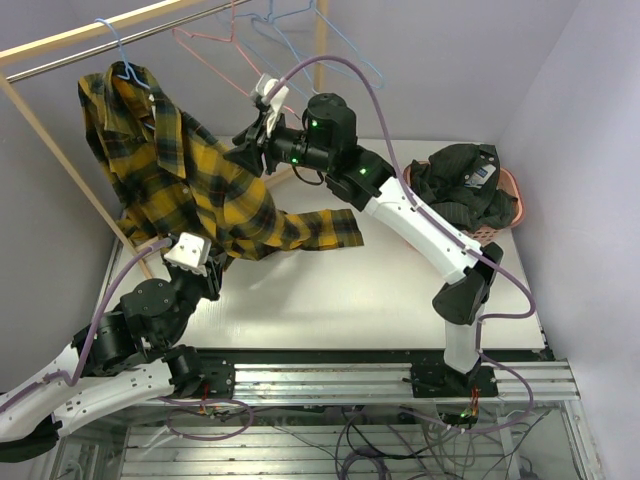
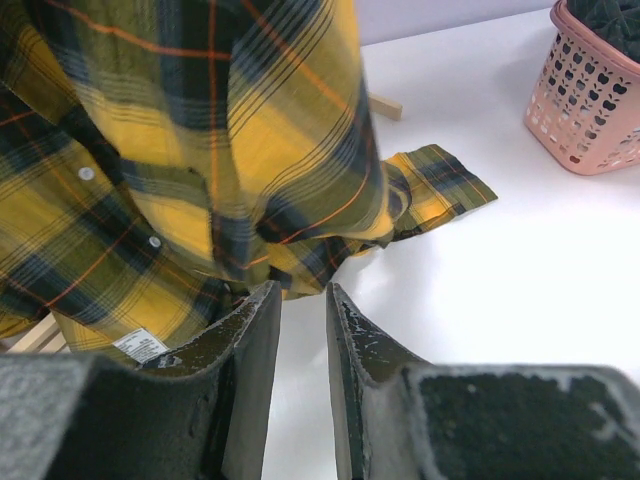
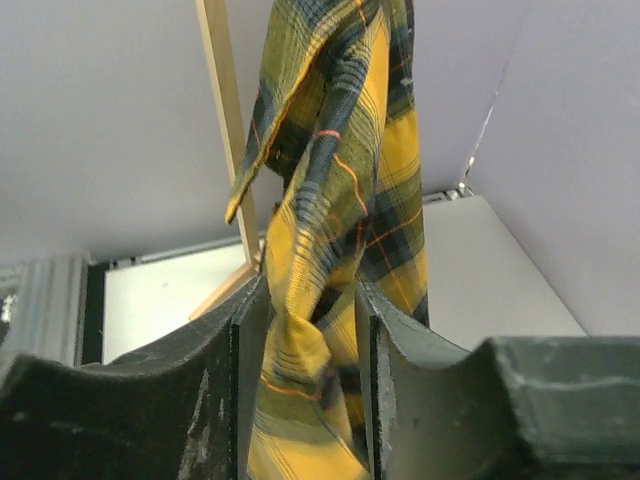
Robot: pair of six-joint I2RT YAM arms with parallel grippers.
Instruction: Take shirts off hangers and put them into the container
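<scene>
The yellow-and-black plaid shirt (image 1: pixel 200 190) hangs from a blue hanger (image 1: pixel 130 70) on the rail, its sleeve stretched out to the right. My right gripper (image 1: pixel 250 150) is beside the upper right of the shirt, fingers slightly apart; in the right wrist view a long fold of fabric (image 3: pixel 330 200) hangs down between the two fingers. My left gripper (image 1: pixel 210 275) is at the shirt's lower front, fingertips slightly apart with nothing visible between them; in the left wrist view the shirt (image 2: pixel 200 130) is ahead and above them.
Empty pink and blue hangers (image 1: pixel 230 40) hang on the rail of the wooden rack (image 1: pixel 50 135). A pink basket (image 2: pixel 575 100) with dark clothing stands at the back right. The white table is clear at front and centre.
</scene>
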